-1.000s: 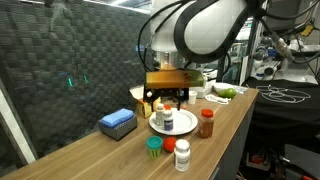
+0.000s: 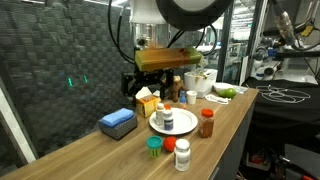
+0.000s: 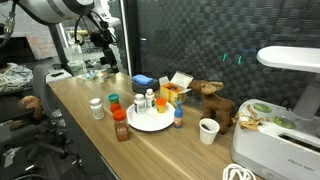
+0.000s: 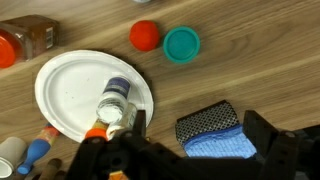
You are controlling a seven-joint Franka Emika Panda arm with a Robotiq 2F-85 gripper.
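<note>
My gripper (image 2: 148,88) hangs open above the table, its dark fingers apart with nothing visible between them. Below it in the wrist view lie a blue-and-black block (image 4: 213,132) to the right and a white plate (image 4: 62,78) to the left. Small bottles with white caps (image 4: 113,98) stand on the plate, beside an orange item (image 4: 97,131). Near the plate are a teal cup (image 4: 182,45) and a red round object (image 4: 145,36). A red-lidded jar (image 3: 121,124) and a white bottle (image 3: 97,108) stand towards the table's front edge.
Behind the plate are an open yellow box (image 3: 177,88), a blue bottle (image 3: 178,114), a brown animal figure (image 3: 213,104) and a white mug (image 3: 209,130). A white indoor plant grower (image 3: 282,140) occupies the far end. Bare wood (image 2: 85,160) lies at the left of exterior view 1.
In exterior view 1 the gripper has moved left and up. The table objects have not visibly moved.
</note>
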